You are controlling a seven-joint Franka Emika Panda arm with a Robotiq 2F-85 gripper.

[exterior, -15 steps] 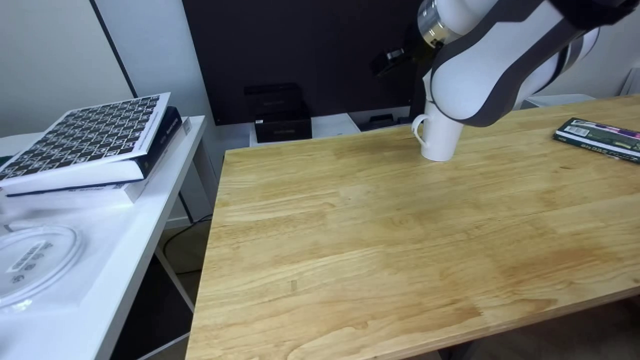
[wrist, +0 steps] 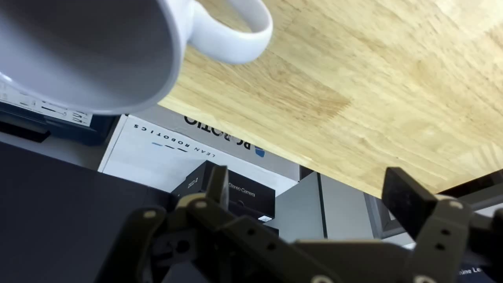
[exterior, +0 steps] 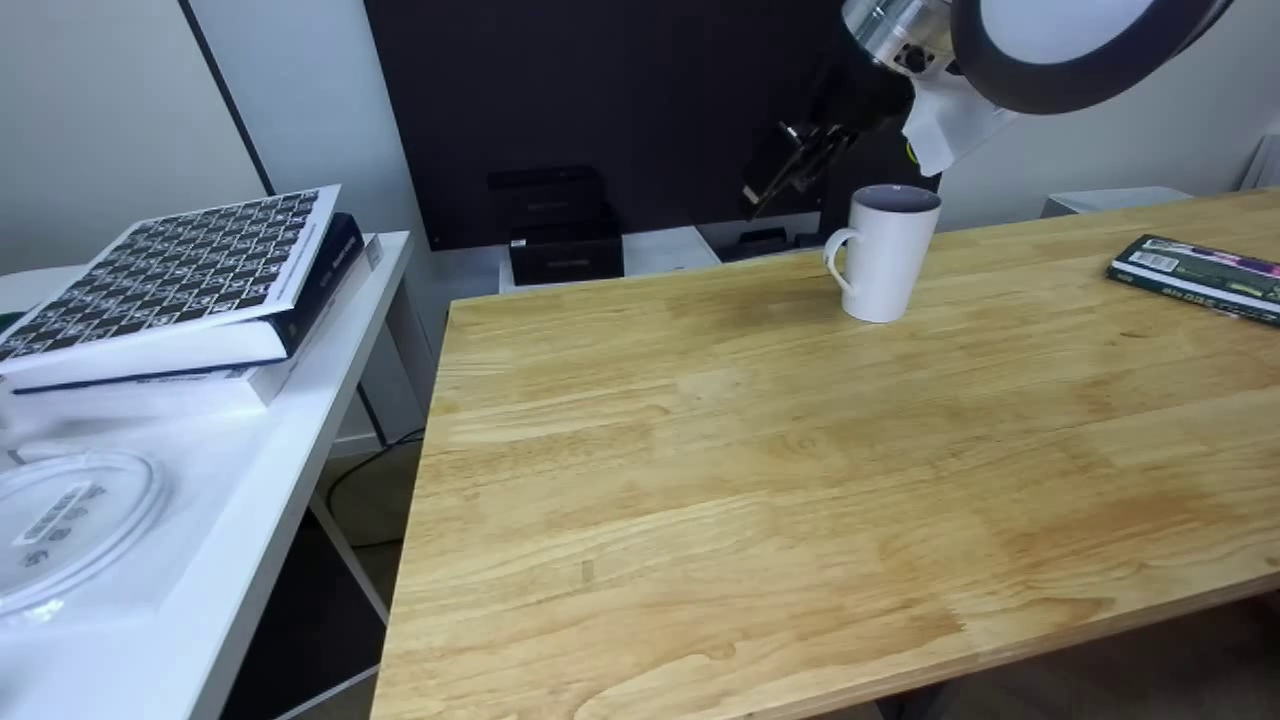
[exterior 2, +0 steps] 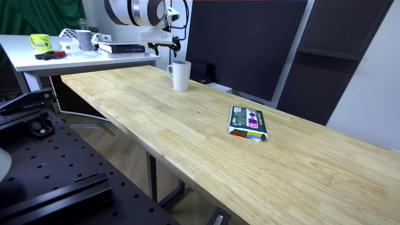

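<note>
A white mug point(exterior: 885, 258) with a grey inside stands upright near the back edge of the wooden table, its handle on the left in exterior view 1. In exterior view 2 the same mug point(exterior 2: 181, 77) is seen below my gripper point(exterior 2: 165, 53), whose fingers are spread apart. The wrist view has the mug point(wrist: 226, 40) at the top left, with its rim and handle close to the camera. There my gripper is open with nothing between its fingers, clear of the mug. The fingers point out over the table's back edge.
A dark green box point(exterior 2: 247, 123) with a torn end lies flat on the table, well away from the mug. A dark panel point(exterior: 624, 108) rises behind the table. Most of the wooden tabletop point(exterior: 768, 480) is bare.
The arm has lifted and swung away, so the mug's rim is now uncovered in exterior view 1. The gripper has tilted with its fingers lower. The mug has not moved.
</note>
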